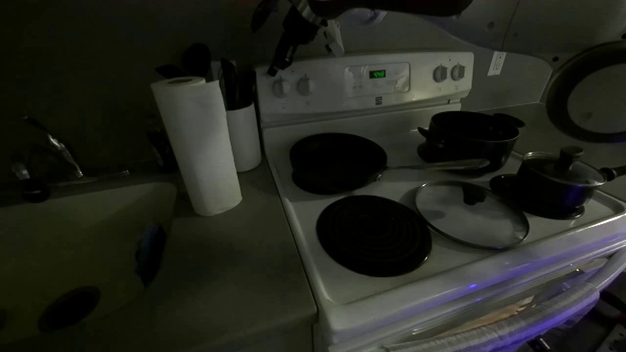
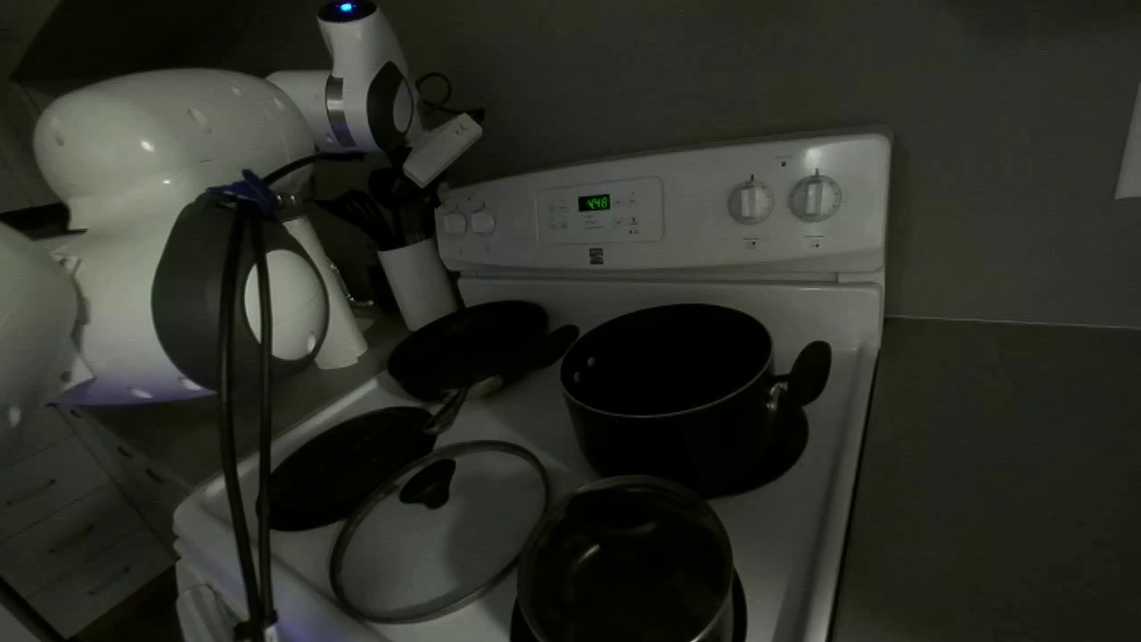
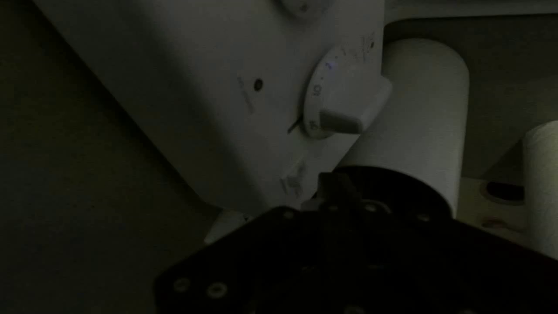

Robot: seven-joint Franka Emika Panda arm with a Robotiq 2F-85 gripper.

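Dark against the wall, my gripper (image 1: 273,71) points down at the left end of the stove's back panel (image 1: 328,88). Its fingers look shut in the wrist view, with nothing visible between them. A white stove knob (image 3: 348,97) is close by in that view, and the black fingers (image 3: 332,183) appear below it, apart from it in the picture. Whether they touch the panel is too dark to tell. Beneath and beside the panel stands the white utensil crock (image 3: 426,110). In exterior view 2 the arm hides the fingertips.
A paper towel roll (image 1: 199,146) stands left of the crock. On the stovetop are a frying pan (image 1: 337,161), a glass lid (image 1: 469,217), a large pot (image 2: 663,428) and a lidded saucepan (image 1: 557,176). A sink (image 1: 117,205) lies far left.
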